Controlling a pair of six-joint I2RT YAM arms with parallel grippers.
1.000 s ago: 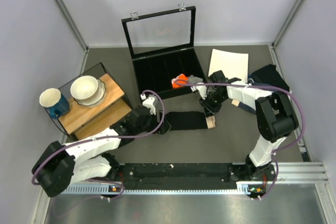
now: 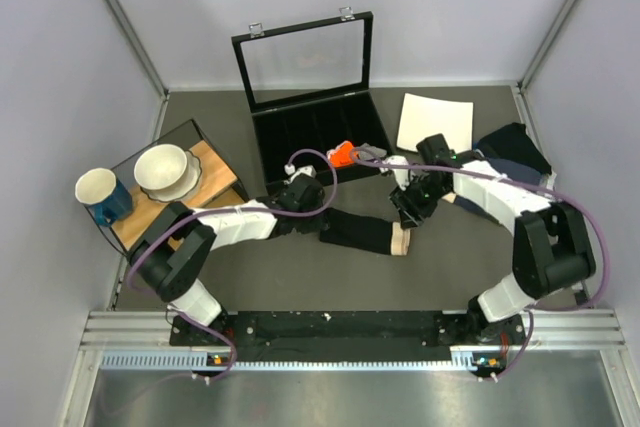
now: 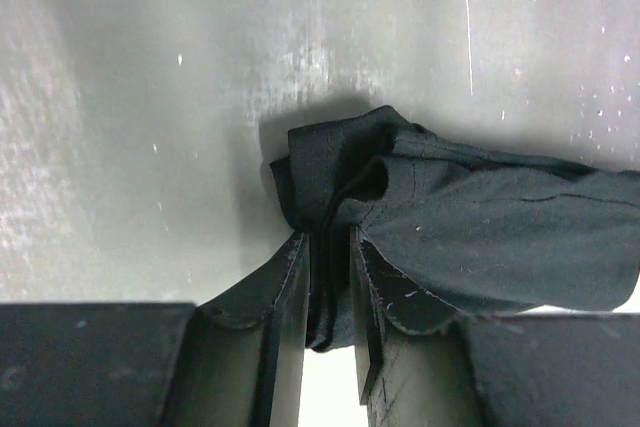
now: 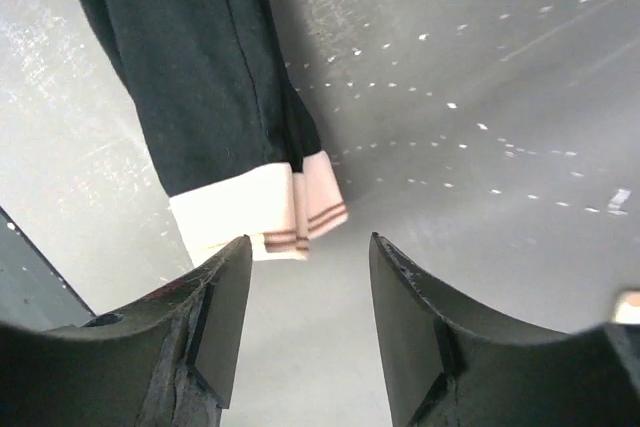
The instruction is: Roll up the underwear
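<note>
The black underwear lies on the table as a flat folded strip, its pale waistband at the right end. In the left wrist view, my left gripper is shut on the bunched, turned-over end of the black cloth. Seen from the right wrist, the band end lies flat, a little beyond my right gripper. That gripper stands open, and only bare table shows between its fingers. From above, the left hand covers the strip's left end.
A black compartment box with a raised clear lid holds an orange item and a grey one. At left stands a wooden rack with bowls and a blue mug. Folded dark clothes lie far right. Table in front is clear.
My left gripper has moved right, over the strip's left end, and now grips cloth. My right gripper has shifted right, off the waistband, which is now uncovered.
</note>
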